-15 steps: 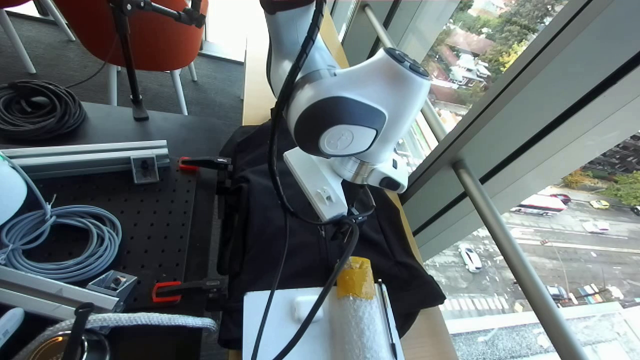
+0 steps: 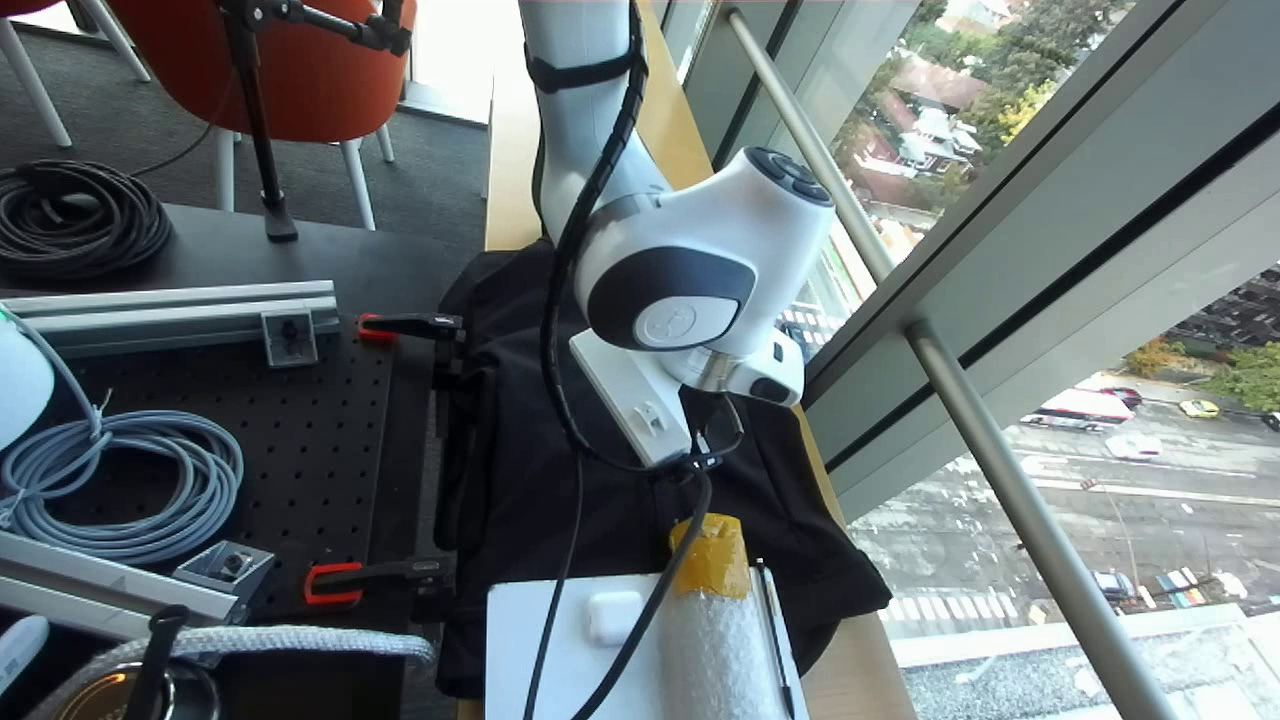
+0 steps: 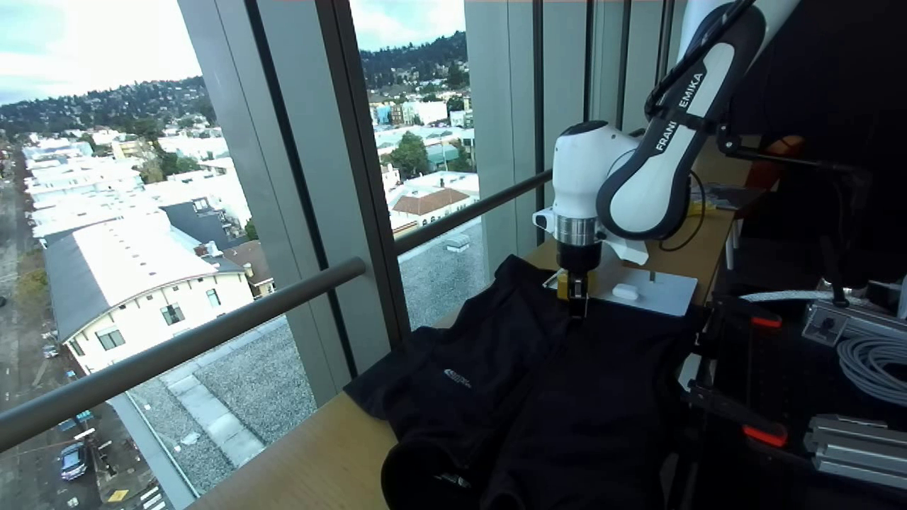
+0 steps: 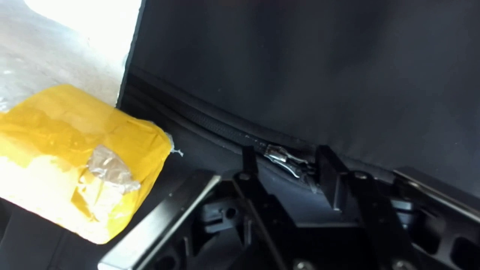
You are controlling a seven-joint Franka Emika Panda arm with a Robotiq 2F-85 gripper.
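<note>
A black jacket (image 3: 587,382) lies spread over the ledge, with a small logo on one side. Along it, in the wrist view, runs a zipper (image 4: 216,125) with a silvery slider and pull (image 4: 283,159). My gripper points down at the cloth, and its two fingers stand apart on either side of the slider. The finger on the right (image 4: 330,175) is close to the pull's end; whether they touch I cannot tell. In exterior view 2 the gripper (image 3: 577,304) is low over the jacket, while the arm largely hides it in exterior view 1.
Beside the gripper lies a bubble-wrapped roll with a yellow taped end (image 4: 85,162), resting on a white board (image 2: 540,624) with a small white object (image 2: 615,618). Red-tipped clamps (image 2: 336,582) line the dark table's edge. A metal rail (image 2: 1008,468) runs along the window.
The arm has come down toward the jacket and shifted slightly toward the white board. The roll and board stay in place.
</note>
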